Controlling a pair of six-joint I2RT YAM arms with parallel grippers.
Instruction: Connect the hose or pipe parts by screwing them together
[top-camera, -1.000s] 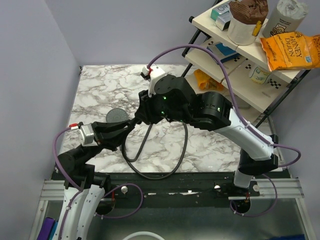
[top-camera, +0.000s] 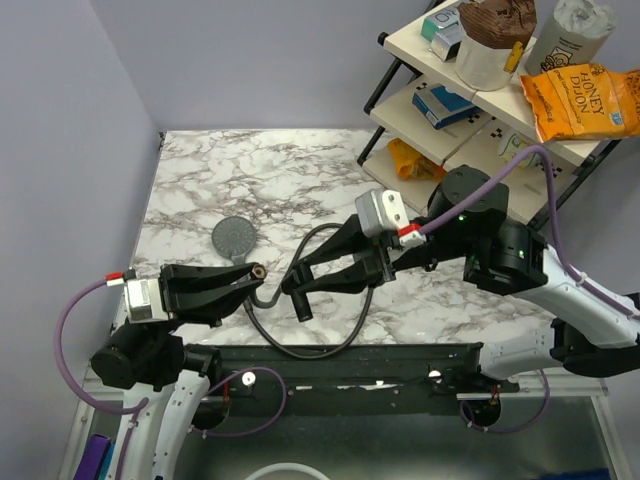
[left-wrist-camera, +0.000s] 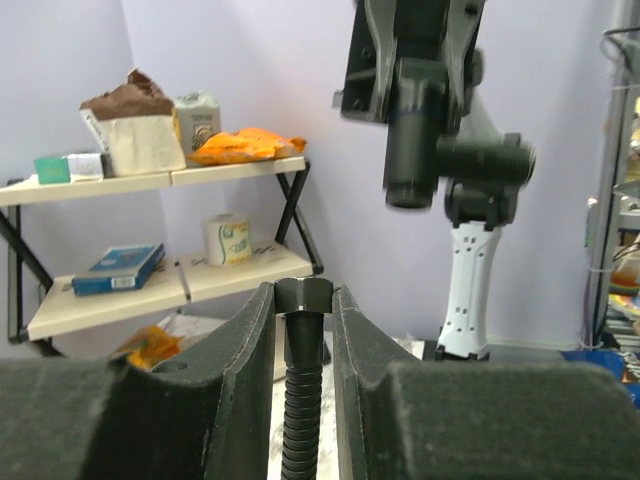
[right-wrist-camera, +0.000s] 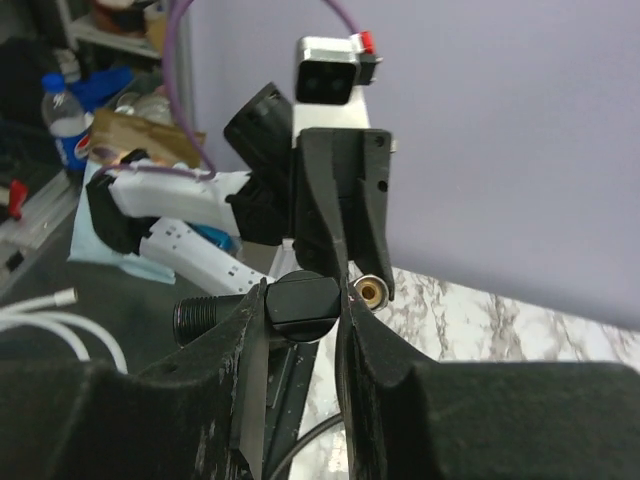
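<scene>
My left gripper (top-camera: 250, 280) holds the ribbed hose's end fitting between its fingertips; in the right wrist view its round brass-lined opening (right-wrist-camera: 370, 292) faces me. My right gripper (top-camera: 295, 285) grips a black threaded fitting (top-camera: 303, 298), seen as a dark block with a threaded barrel (right-wrist-camera: 215, 318) in its right wrist view. The two fittings are apart, the right one a little to the right of the left. The grey shower head (top-camera: 234, 236) lies on the marble surface, and the black hose (top-camera: 357, 325) loops across it.
A shelf rack (top-camera: 440, 145) with bags and boxes stands at the back right. The marble worktop (top-camera: 200, 170) is clear at the back left; a dark front edge runs below the arms. Purple tubes trail from both arms.
My right gripper has swung round and moved down and slightly right, separating from the left one's fitting; its arm now reaches lower. My left gripper has shifted slightly downward.
</scene>
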